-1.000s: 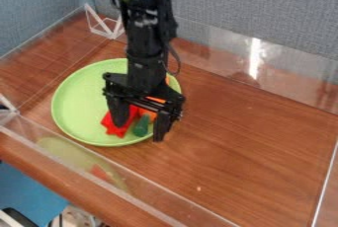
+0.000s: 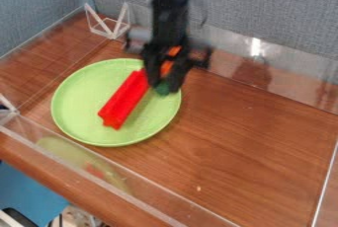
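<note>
The black gripper (image 2: 169, 65) hangs blurred over the right rim of a green plate (image 2: 82, 113). Something orange and green (image 2: 168, 83) shows at its fingers; whether it is held, and how the fingers stand, is unclear. A long red block (image 2: 123, 100) lies diagonally on the plate.
The wooden table (image 2: 238, 152) is clear to the right. Transparent walls border it at front and back. A white wire piece (image 2: 106, 24) stands at the back left corner.
The gripper has risen and moved back, uncovering the red block. The orange and green thing has moved up with it toward the back right.
</note>
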